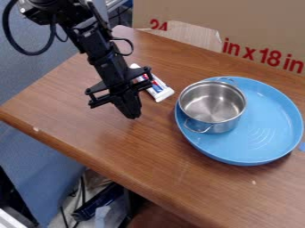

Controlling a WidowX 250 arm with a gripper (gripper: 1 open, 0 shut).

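My black gripper (128, 101) hangs low over the left part of the wooden table, pointing down; whether its fingers are open or shut is unclear. A white tube (159, 89) with red and blue print lies just behind and right of it, partly hidden by the gripper. A steel pot (212, 107) stands on a blue plate (265, 134) to the right.
A cardboard box (238, 27) runs along the back. The table (119, 151) is clear in front of and left of my gripper. Its left edge drops to a floor area with cables and bags.
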